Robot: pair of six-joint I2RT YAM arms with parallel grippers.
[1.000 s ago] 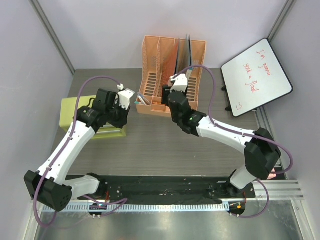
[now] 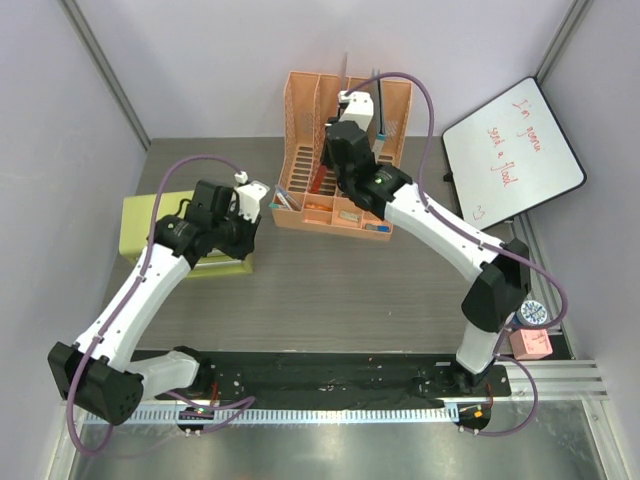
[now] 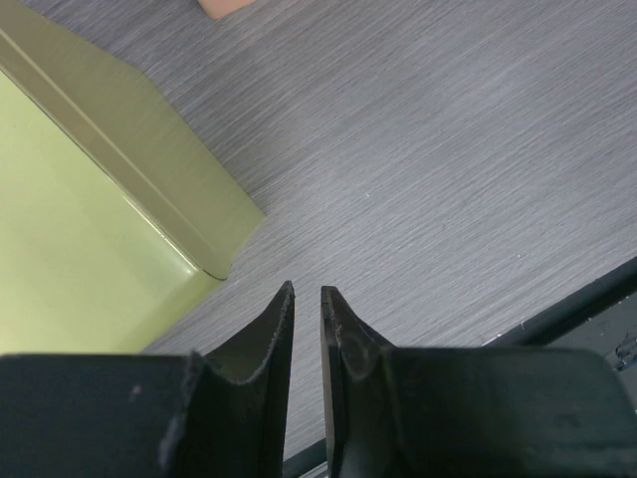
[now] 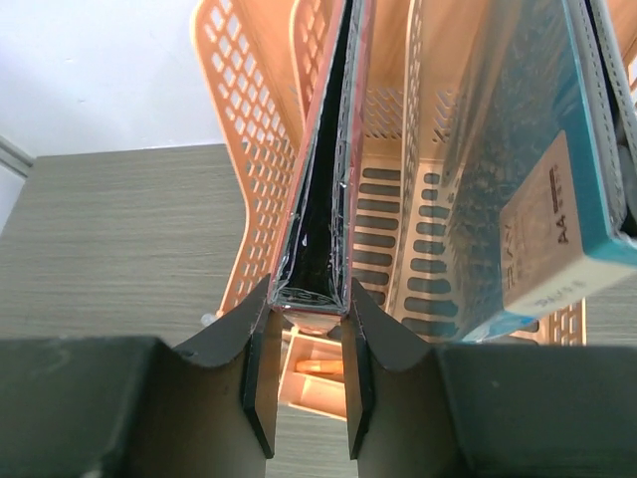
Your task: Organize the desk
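Note:
An orange desk organizer (image 2: 299, 105) stands at the back centre, holding folders, books and small items. My right gripper is over it, shut on the top edge of an upright, thin, dark folder with pinkish edges (image 4: 318, 209). A blue book (image 4: 563, 229) stands close to its right in the right wrist view. My left gripper is above the desk at left, beside a light green box (image 3: 90, 229); its fingertips are nearly together, with nothing visible between them.
A whiteboard (image 2: 510, 160) with red writing lies at the right. A small clock (image 2: 532, 312) and a pink block (image 2: 530, 343) sit at the front right. The desk's middle (image 2: 340, 300) is clear.
My right arm has moved toward the back of the organizer, uncovering the clock and pink block at front right. The left arm has not visibly moved.

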